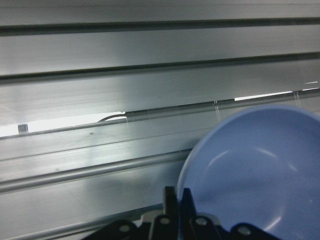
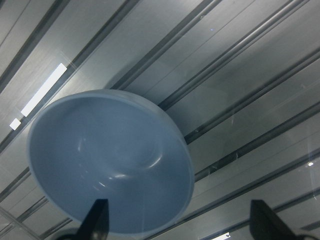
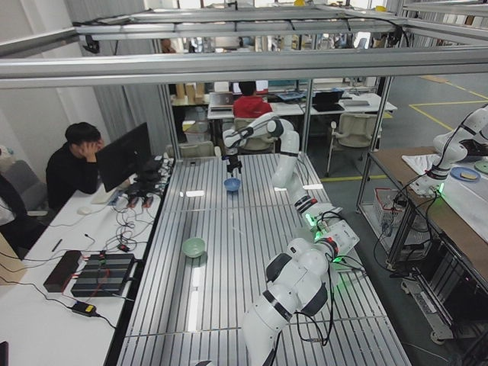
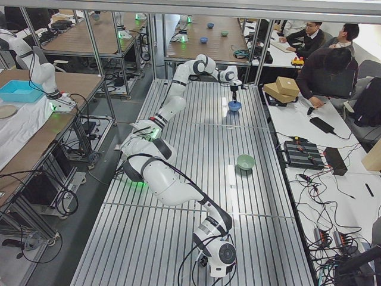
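Note:
A blue bowl (image 3: 232, 185) (image 4: 234, 106) stands at the far end of the slatted metal table. My left gripper is at its rim, its fingertips close together; whether the rim is between them is hard to see. In the right wrist view a pale bluish bowl (image 2: 110, 160) fills the lower left, beneath my right gripper, whose fingers stand wide apart, empty. A green bowl (image 3: 194, 246) (image 4: 246, 161) sits mid-table.
A side desk (image 4: 324, 196) with power units, cables and monitors runs along one edge, with people seated at it. Another robot's table (image 3: 396, 160) stands opposite. Much of the slatted table is bare.

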